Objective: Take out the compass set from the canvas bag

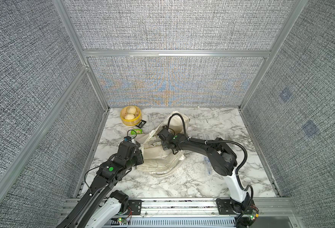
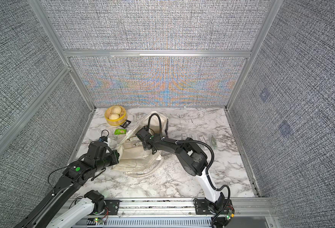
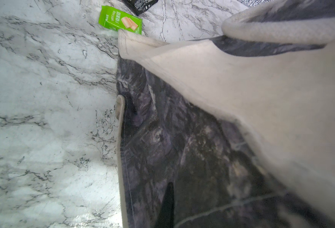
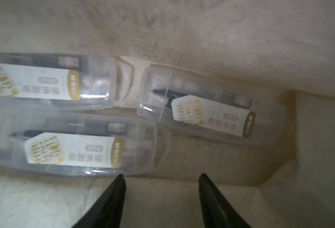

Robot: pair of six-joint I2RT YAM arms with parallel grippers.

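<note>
The canvas bag [image 1: 159, 159] lies open on the table. Inside it, the right wrist view shows three clear compass sets with white labels: upper left [image 4: 45, 81], right [image 4: 213, 110] and lower left [image 4: 83, 148]. My right gripper is open above them, fingers apart, nothing between. My left gripper [image 2: 114, 157] is at the bag's left side; in the left wrist view one dark fingertip lies against the bag's edge, and it looks shut, with what is between hidden.
A yellow basket with buns [image 1: 130, 115], a dark item [image 1: 140, 123] and a green packet [image 1: 136, 131] sit back left. Several clear cases [image 2: 212, 140] lie right of the bag. The front table is clear.
</note>
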